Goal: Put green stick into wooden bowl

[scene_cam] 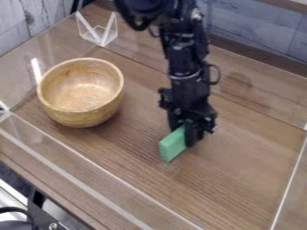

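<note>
The green stick (175, 145) slants over the wooden table, right of centre, its near end pointing down and left. My dark gripper (188, 124) comes down over its far end and hides that part. The fingers are dark and blurred against the arm, so I cannot tell whether they are closed round the stick or only touching it. Whether the stick rests on the table or hangs slightly above it is also unclear. To the left stands the wooden bowl (81, 114), upright, its visible inside empty.
A clear, angular frame-like object (99, 31) stands near the back left. Between bowl and stick the table (132, 135) is bare, as is the table's right side. Black cables (24, 211) lie at the lower left corner.
</note>
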